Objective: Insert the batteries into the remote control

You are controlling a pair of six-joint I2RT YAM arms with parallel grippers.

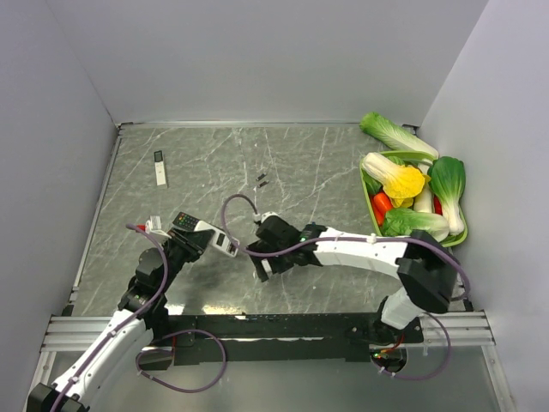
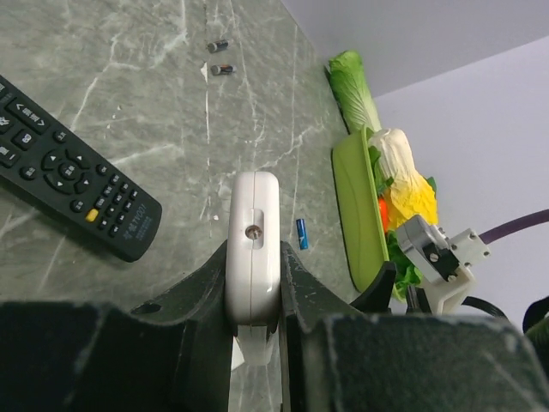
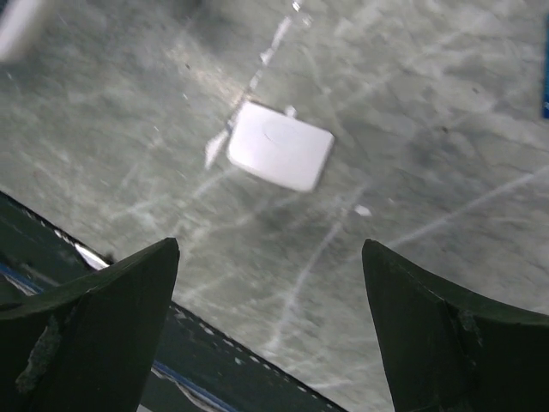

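My left gripper is shut on a white remote control, gripping it along its edges. The remote's open back, with its battery bay, faces up in the top view; in the left wrist view the white remote shows end-on. Its small white battery cover lies flat on the table. My right gripper stands open over the table, the cover ahead of its two fingers and nothing between them. A blue battery rests on the table to the right of the held remote.
A black remote lies left of the white one. Two dark batteries sit farther back. Another white remote is at the back left. A green basket of vegetables occupies the right side. The back middle is mostly clear.
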